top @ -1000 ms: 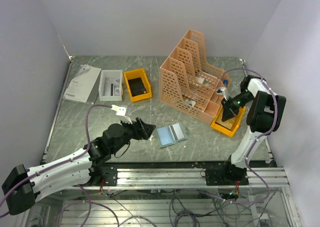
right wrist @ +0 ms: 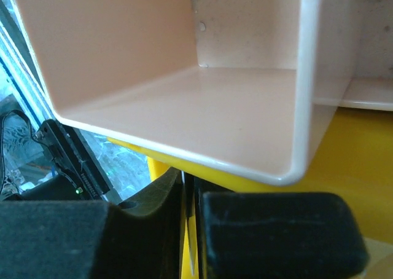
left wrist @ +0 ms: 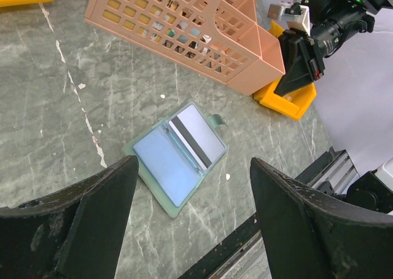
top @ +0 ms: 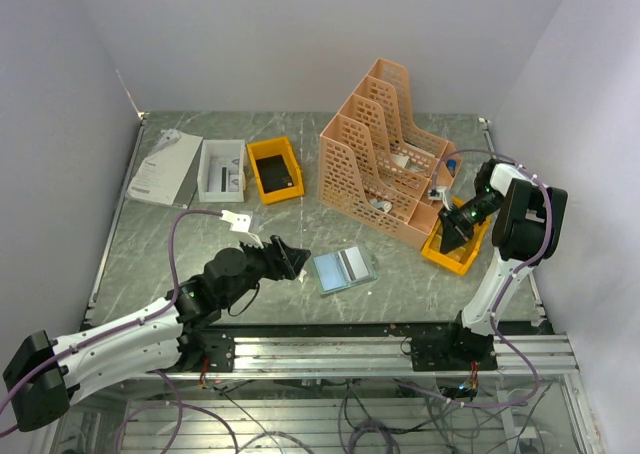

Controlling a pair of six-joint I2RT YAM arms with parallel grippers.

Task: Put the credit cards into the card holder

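The card holder (top: 344, 270), a pale blue tray with light and grey cards in it, lies at the front middle; in the left wrist view it (left wrist: 166, 162) sits below my left gripper, which is open and empty. My right gripper (top: 454, 236) is down in the yellow box (top: 455, 261) at the right. In the right wrist view its fingertips (right wrist: 166, 199) are close together by the yellow rim, a thin sliver between them; whether that is a card I cannot tell.
A pink multi-compartment rack (top: 360, 174) stands right behind the yellow box, close to the right gripper. A white box (top: 208, 174), a second yellow box (top: 278, 193) and a white sheet (top: 160, 174) lie at the back left.
My right gripper has shifted slightly down and toward the front inside the yellow box. The left arm has not moved.
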